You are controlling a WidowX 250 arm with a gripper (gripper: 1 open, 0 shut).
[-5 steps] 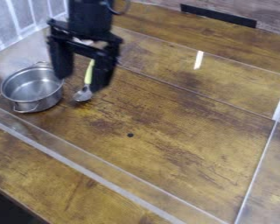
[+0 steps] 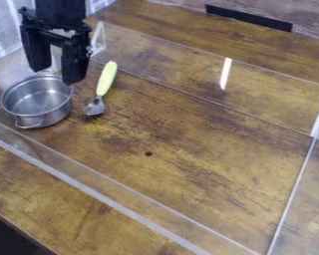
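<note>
My black gripper (image 2: 55, 66) hangs at the upper left, over the back of a steel pot (image 2: 40, 108), with its fingers apart and open. To the right of the pot lies a spoon with a pale yellow-green handle (image 2: 107, 80) and a metal head (image 2: 96, 108) on the wooden surface. Whether the gripper touches the pot is hard to tell.
Clear plastic walls (image 2: 295, 189) border the wooden work area (image 2: 202, 149). The middle and right of the surface are clear. A pale object at the far left edge is cut off by the frame.
My gripper has swung left from above the spoon to over the pot. Pot and spoon look unmoved.
</note>
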